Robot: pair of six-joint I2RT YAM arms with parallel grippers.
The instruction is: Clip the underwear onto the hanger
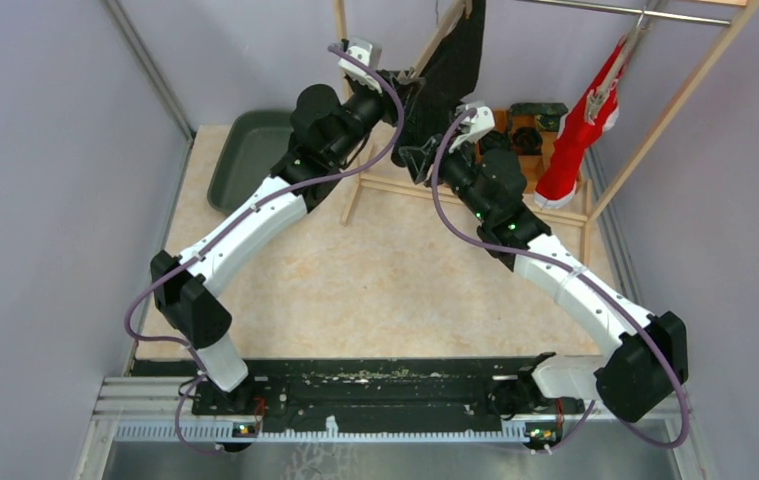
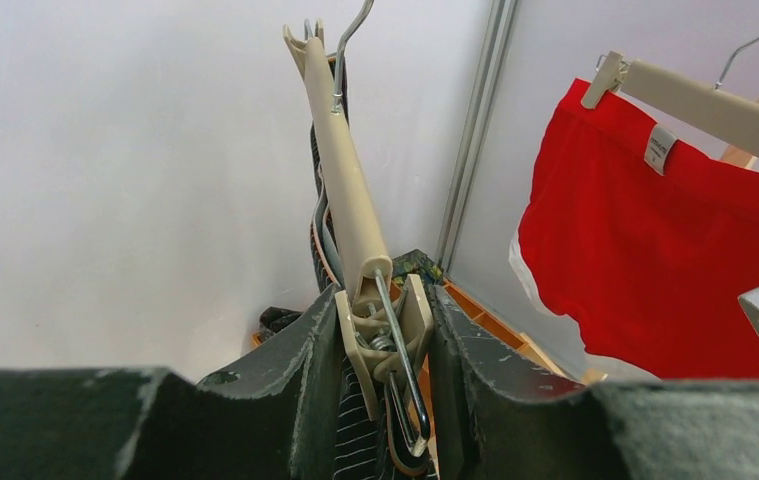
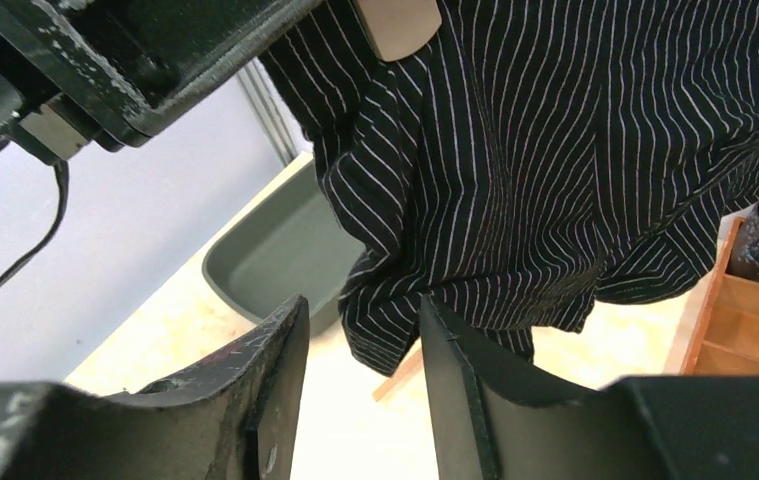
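My left gripper [image 1: 403, 82] is shut on the clip at the end of a beige hanger [image 2: 343, 170], which fills the space between its fingers in the left wrist view. Black striped underwear [image 3: 495, 170] hangs from that hanger, below and behind it. My right gripper stands part open just in front of the dangling fabric's lower folds; whether it touches them I cannot tell. A red garment [image 2: 645, 240] hangs clipped to another hanger [image 2: 715, 110] at the right.
A wooden rack [image 1: 680, 105] with a metal rail surrounds the hangers. A green-grey tray [image 1: 247, 150] stands at back left, and a wooden divided box [image 3: 750, 330] with dark rolled items is under the rack. The front table is clear.
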